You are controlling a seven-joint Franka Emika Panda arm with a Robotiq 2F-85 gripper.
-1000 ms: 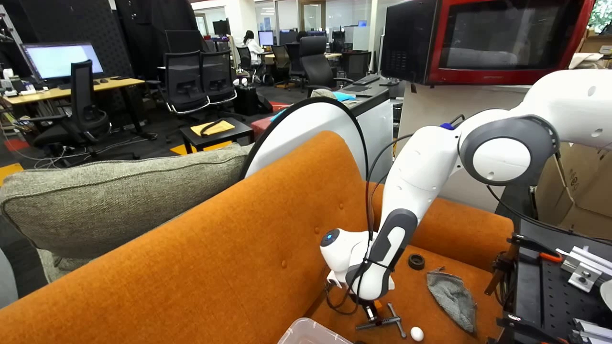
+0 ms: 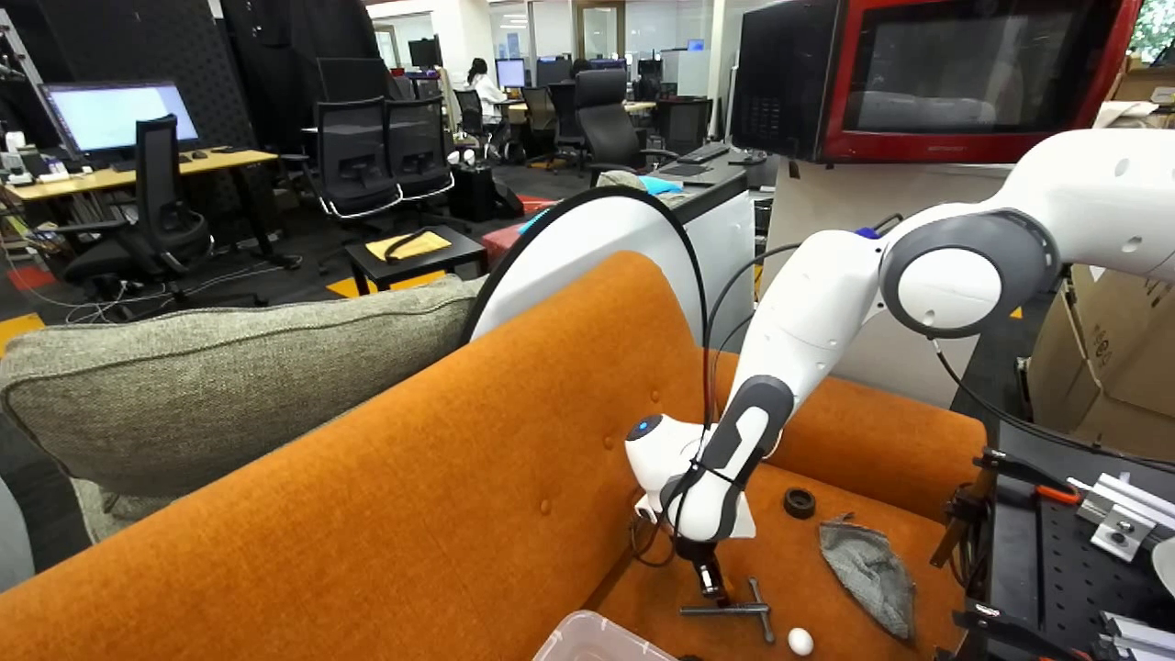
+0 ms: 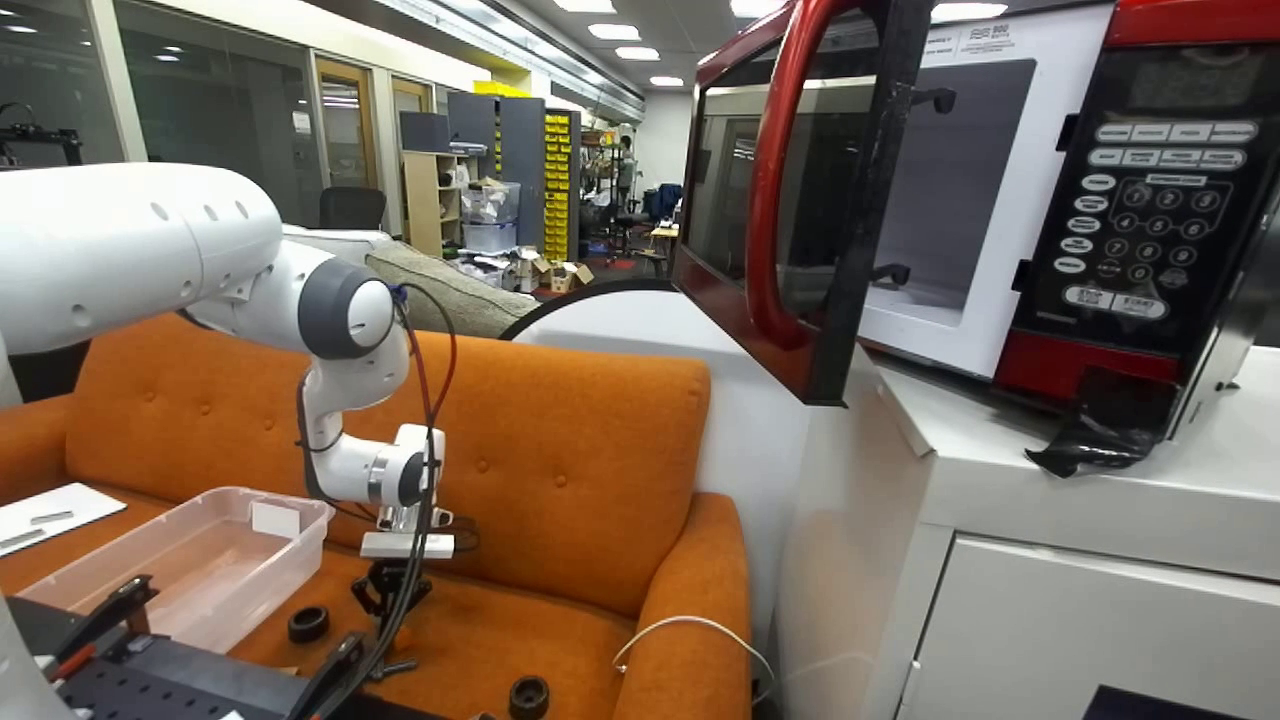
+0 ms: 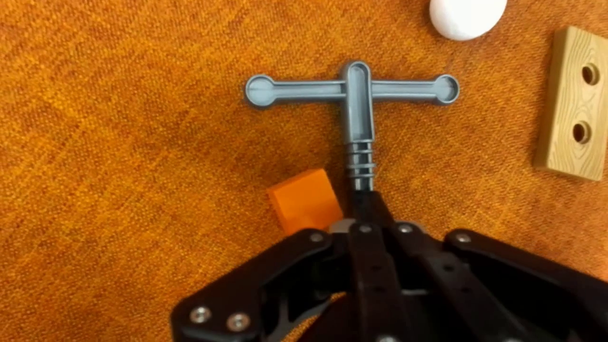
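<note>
A grey T-shaped tool runs straight out from the tips of my gripper, which is shut on nothing. In exterior view 1 the tool lies on the orange seat, at the tip of my gripper. An orange block lies on the seat to the left of the fingertips in the wrist view. Where the shaft passes under the fingers, the black fingertips hide it.
Near the tool are a white egg-shaped piece and a wood-grained plate with holes. A clear bin, black rings and a grey cloth are also on the sofa. A table borders the seat.
My gripper has risen a little, and the grey tool has shifted and turned slightly. The egg-shaped piece and the cloth have stayed put.
</note>
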